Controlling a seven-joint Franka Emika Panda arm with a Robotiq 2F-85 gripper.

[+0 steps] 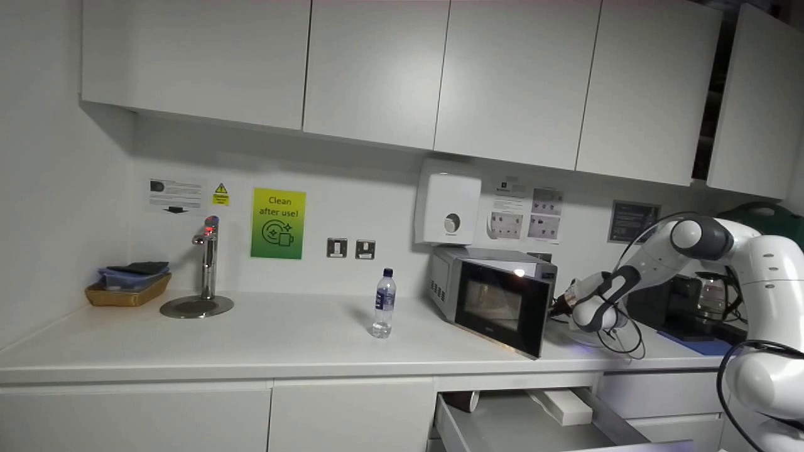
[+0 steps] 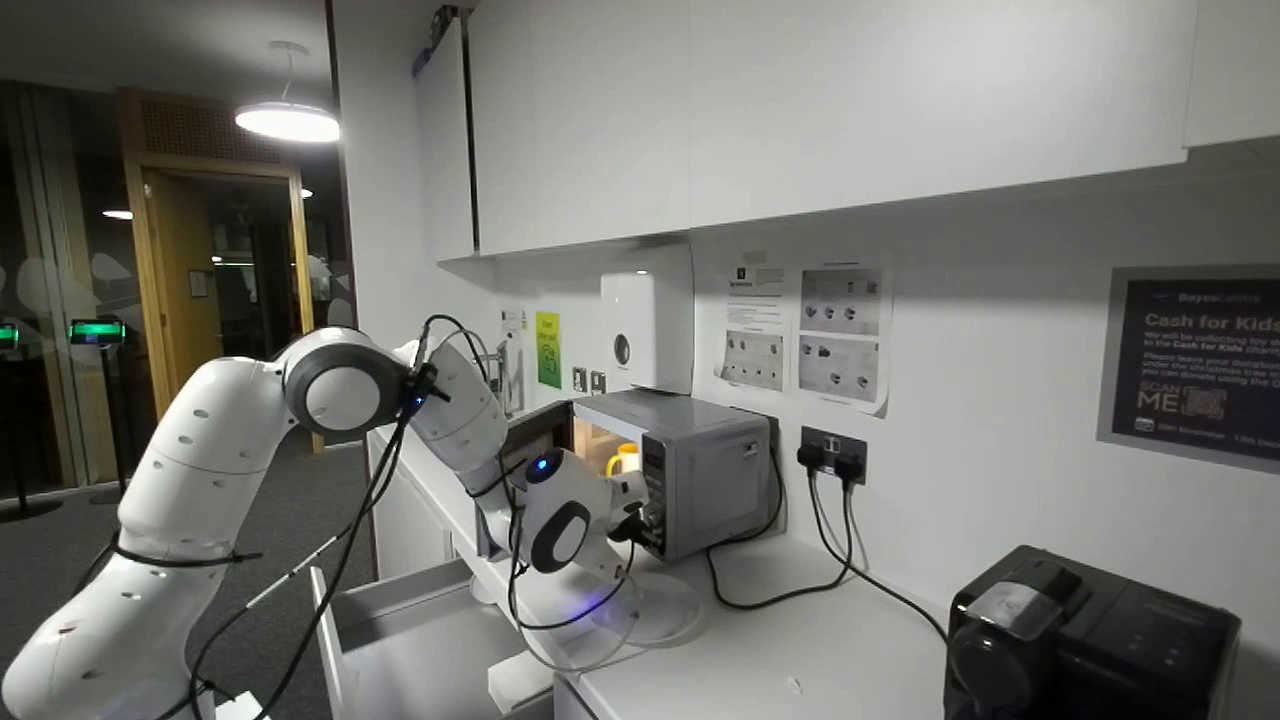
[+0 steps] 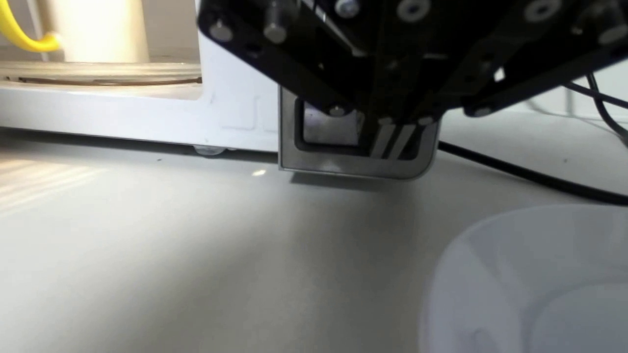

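Note:
The silver microwave (image 2: pixel 716 480) stands on the counter with its lit inside showing. Its dark door (image 1: pixel 502 304) is swung part way open. Inside, a pale mug with a yellow handle (image 3: pixel 26 36) sits on the glass turntable (image 3: pixel 100 74); the mug (image 2: pixel 625 458) also shows through the opening. My gripper is shut, with nothing visible between its fingers. It is right in front of the lower control panel (image 3: pixel 329 126) beside the opening, its tips covering part of the door button; whether they touch it I cannot tell.
A white plate-like dish (image 3: pixel 547 282) lies on the counter just below the gripper. Black cables (image 2: pixel 768 600) run behind it. A water bottle (image 1: pixel 384 305) stands left of the microwave. The drawer (image 1: pixel 520 429) below is pulled out.

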